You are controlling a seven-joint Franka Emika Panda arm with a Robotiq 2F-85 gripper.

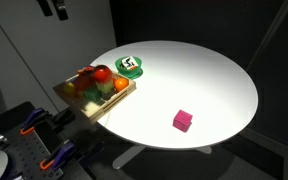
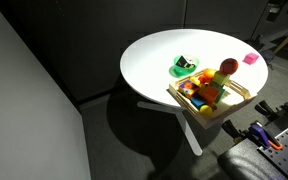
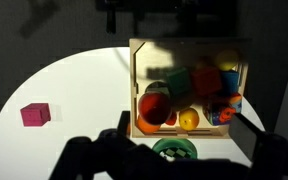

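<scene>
My gripper hangs high above the table, its two dark fingers wide apart at the bottom of the wrist view. No object shows gripped between them. In exterior view 1 only a dark part of the gripper shows at the top left. Below it, a wooden box [image 3: 139, 72] holds several coloured toy pieces. A big red ball [image 1: 102, 74] rises above the others there. Beside the box is a green bowl [image 1: 136, 73] with a white and dark piece [image 1: 130, 63] in it. A pink cube [image 1: 183, 121] lies alone near the table's edge.
The round white table [image 1: 199, 80] is bare between the bowl and the cube. Part of the box reaches past the table's edge on the robot's side. Orange and blue parts [image 2: 259, 135] of the robot's stand are close by the box.
</scene>
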